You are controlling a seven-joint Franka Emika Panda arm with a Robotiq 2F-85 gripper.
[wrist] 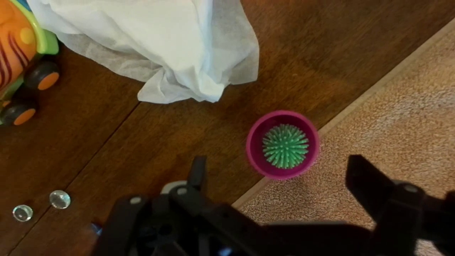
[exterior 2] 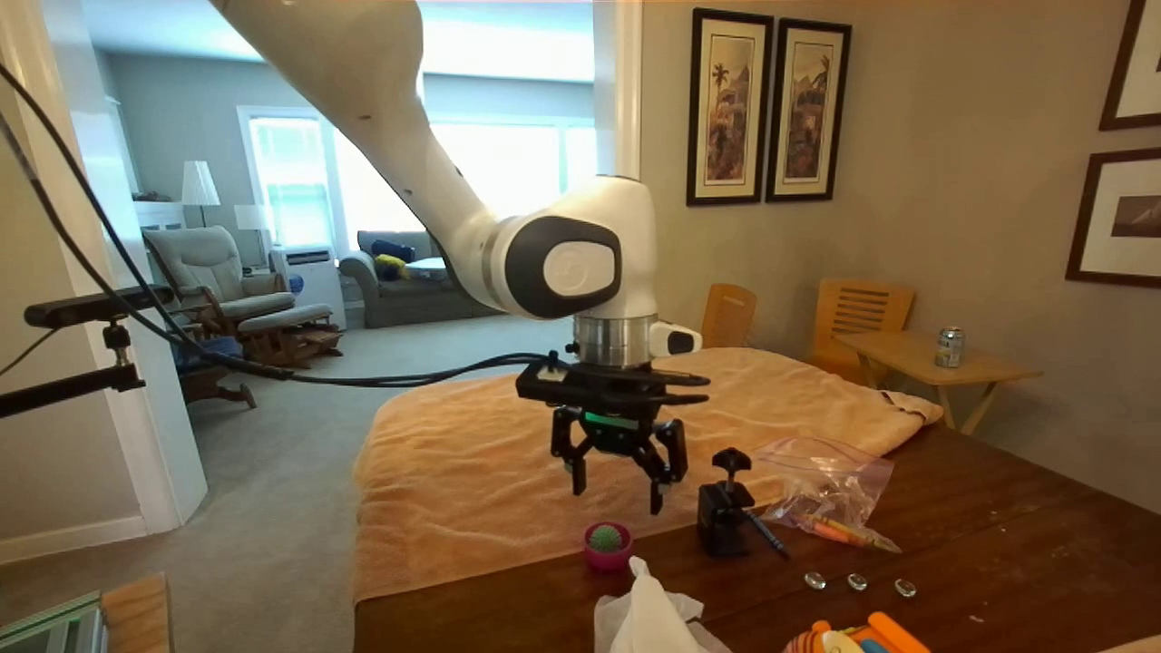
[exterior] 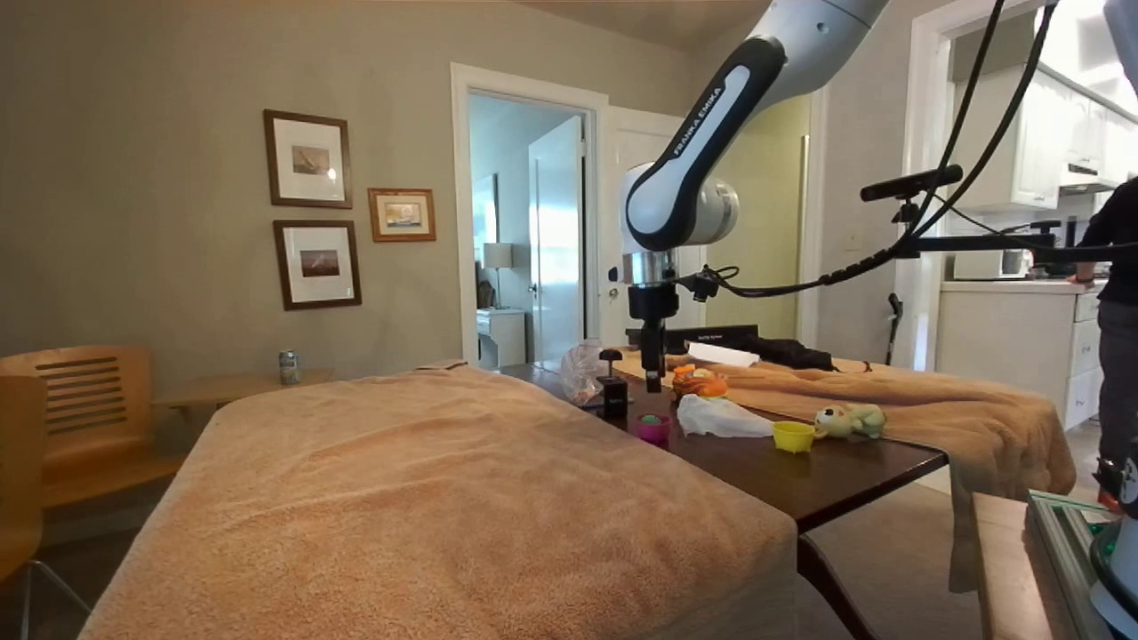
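A spiky green ball (wrist: 285, 145) rests inside the small magenta cup (wrist: 252, 147), which stands at the table's edge beside the orange towel. My gripper (exterior 2: 617, 499) hangs above the cup with its fingers spread wide and nothing between them. In the wrist view the dark fingers (wrist: 370, 187) show on either side, below the level of the cup. Exterior view 1 has the gripper (exterior: 653, 386) straight over the magenta cup (exterior: 653, 430), clear of its rim, with a bit of green ball visible inside.
White tissue (exterior: 723, 418), a yellow cup (exterior: 792, 436) and a plush toy (exterior: 850, 420) lie to the right. A black clamp (exterior 2: 724, 517) stands close by the cup, with a plastic bag (exterior 2: 827, 484) and clear glass pebbles (exterior 2: 857, 582) past it. The orange toy (wrist: 17, 47) sits beyond the tissue.
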